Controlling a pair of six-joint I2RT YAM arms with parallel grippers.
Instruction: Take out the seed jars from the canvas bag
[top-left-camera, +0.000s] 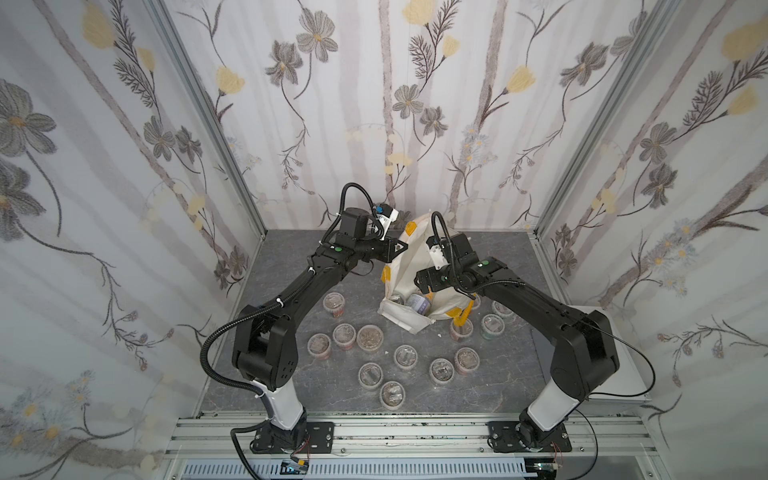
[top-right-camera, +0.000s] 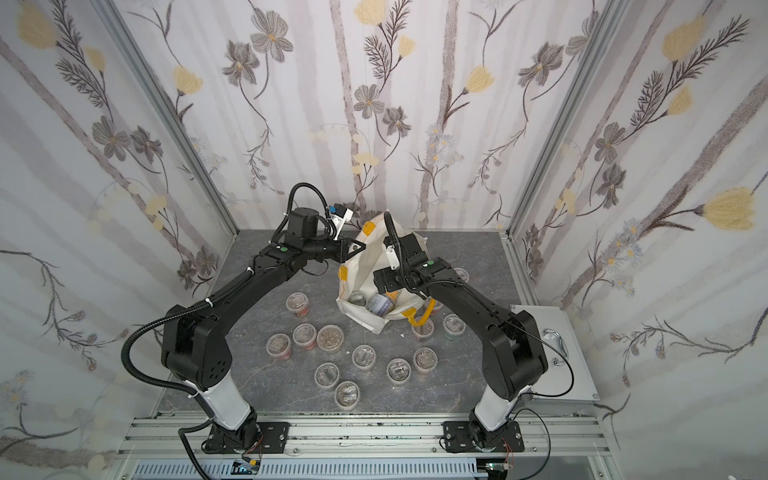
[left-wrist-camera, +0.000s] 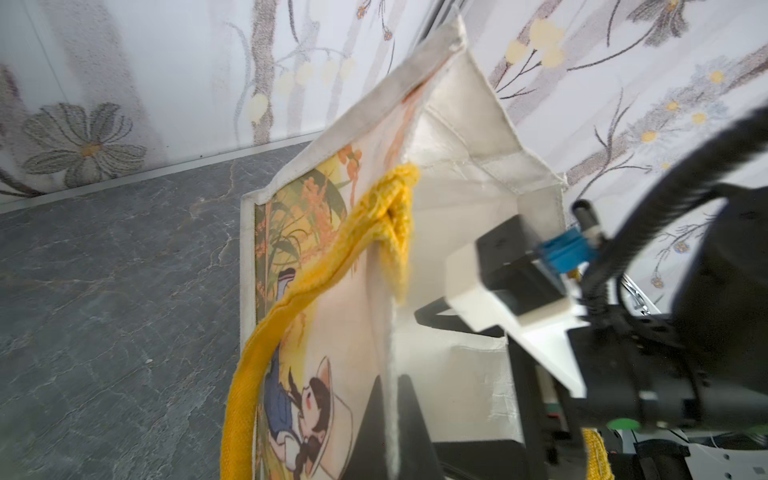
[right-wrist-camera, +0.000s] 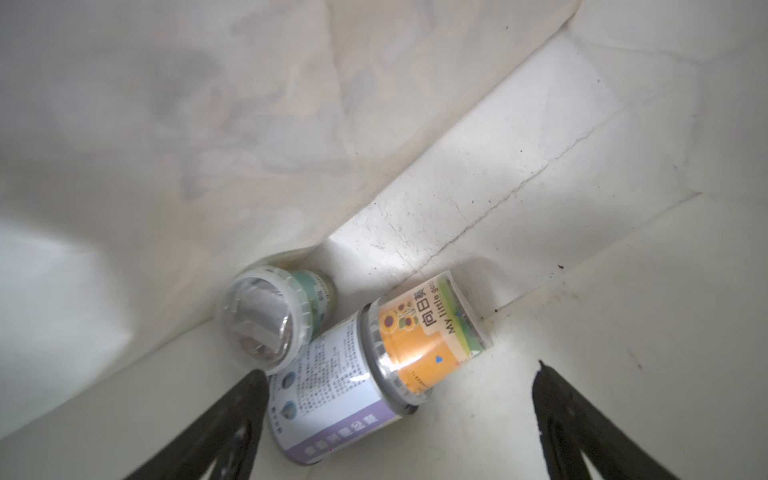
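Note:
The canvas bag (left-wrist-camera: 320, 200) lies open with yellow handles. Inside it, the right wrist view shows a small clear-lidded jar (right-wrist-camera: 260, 320), an orange-labelled sunflower jar (right-wrist-camera: 420, 336) and a purple-labelled jar (right-wrist-camera: 324, 400). My right gripper is over the bag's mouth with its fingers apart above these jars, nothing held. My left gripper is shut at the bag's left edge, where the pale rim runs down to its fingertips; whether it pinches the fabric is unclear.
Several seed jars (top-left-camera: 369, 337) stand on the grey table around the front and sides of the bag. A white panel (top-right-camera: 564, 376) with metal fittings is at the right. The table's back left is clear.

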